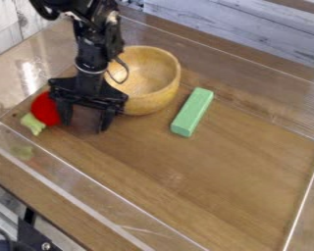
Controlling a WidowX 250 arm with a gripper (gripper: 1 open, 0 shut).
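My gripper [83, 106] is low on the wooden table at the left, its black fingers just right of a red object [43, 107] with a green tip [32, 124], which it partly covers. A yellow-tan bowl [156, 84] sits behind and right of it. Whether the fingers hold anything is hard to tell.
A green block [192, 112] lies right of the bowl. The table's right half [238, 176] and its front middle are clear. The left edge and a pale wall border the workspace at the left.
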